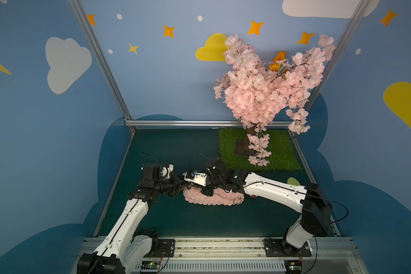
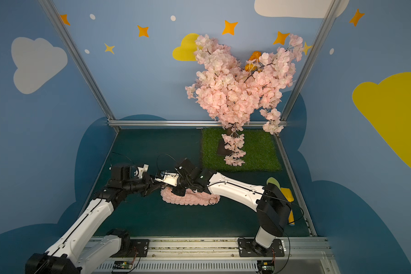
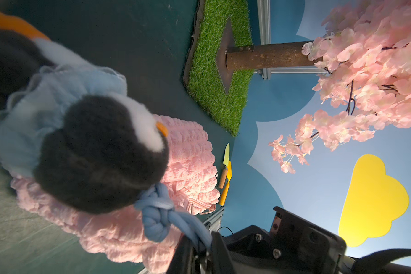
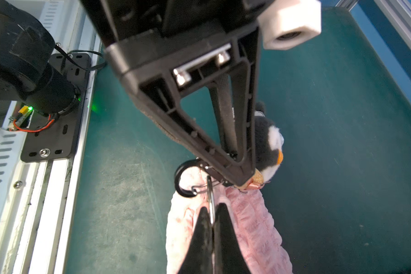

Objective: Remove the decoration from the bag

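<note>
The pink puffy bag [image 1: 214, 196] lies on the green table under both grippers. A dark-and-white penguin plush [image 3: 105, 155], dressed in light blue, hangs at the bag's end with a knotted blue cord [image 3: 162, 214]. That cord runs to my left gripper, whose fingers stand slightly apart; whether they grip anything is unclear. A black clip [image 4: 182, 178] is beside the left gripper's tip in the right wrist view. My right gripper is shut over the bag, with a thin silver metal piece [image 4: 209, 187] between its fingertips.
Behind the bag, a pink blossom tree [image 1: 260, 91] stands on a grass mat [image 1: 278, 155]. Yellow-handled items [image 2: 287, 195] lie at the right edge. The table left of the arms is clear.
</note>
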